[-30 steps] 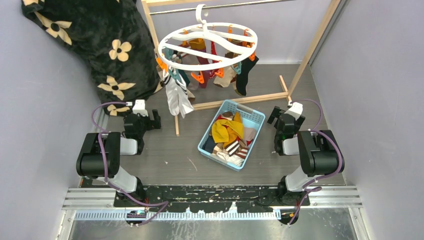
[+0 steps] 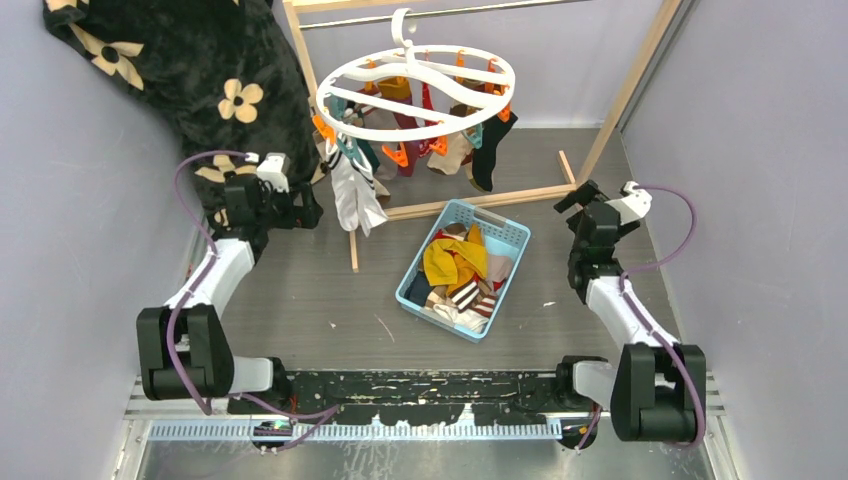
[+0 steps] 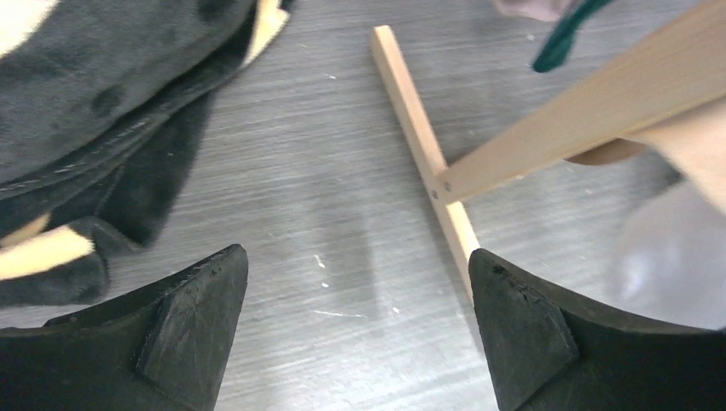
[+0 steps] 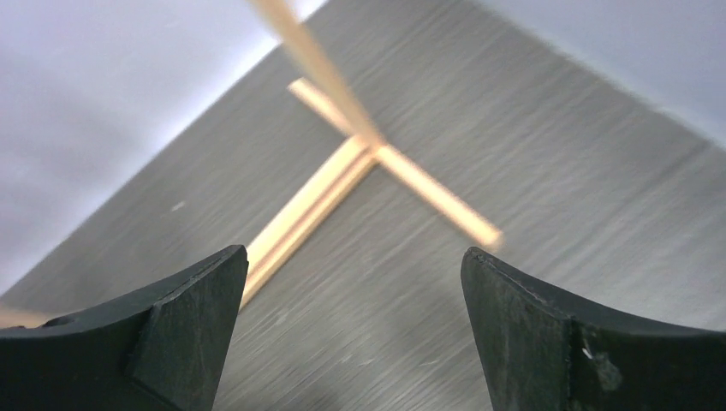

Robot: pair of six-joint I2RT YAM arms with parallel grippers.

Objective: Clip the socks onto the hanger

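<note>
The round white hanger (image 2: 415,134) hangs at the upper middle of the top view, with orange and teal clips round its rim. Socks dangle from several clips, among them a white sock (image 2: 355,190) at the left and a black sock (image 2: 488,152) at the right. Loose socks (image 2: 456,262) lie heaped in the blue basket (image 2: 409,275) on the floor. My left gripper is open and empty, left of the hanger and apart from it. Well right of the basket, my right gripper is open too, only floor and wood showing between its fingers.
A wooden rack (image 2: 490,198) frames the hanger, its base bar running behind the basket. A dark flowered blanket (image 2: 190,75) drapes at the left, close to the left arm. Bare floor (image 2: 330,310) lies on both sides of the basket.
Both arms have stretched forward, away from the front edge, in the last second. The right gripper has also shifted rightward. Hanger, socks and basket stay where they were.
</note>
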